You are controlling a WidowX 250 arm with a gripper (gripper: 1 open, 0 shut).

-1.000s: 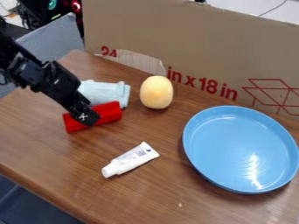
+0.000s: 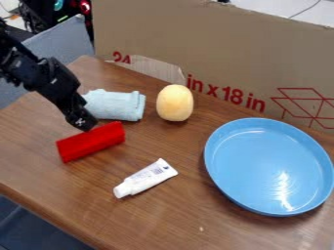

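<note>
My black gripper (image 2: 81, 119) hangs at the left of the table, raised just behind a red cylinder (image 2: 90, 143), with nothing visible between its open fingers. The cylinder lies on its side. A folded pale blue cloth (image 2: 115, 105) lies behind the gripper, and a yellow egg-shaped object (image 2: 175, 103) sits to the right of the cloth. A white tube (image 2: 145, 179) lies in front of the cylinder. A large blue plate (image 2: 268, 166) occupies the right side of the table.
A cardboard box (image 2: 222, 44) stands along the back of the table. Bare wood (image 2: 177, 220) shows at the front and between tube and plate. The table edge runs along the lower left.
The gripper has risen up and back off the red cylinder, which now shows in full and lies slightly lower-left than a second ago.
</note>
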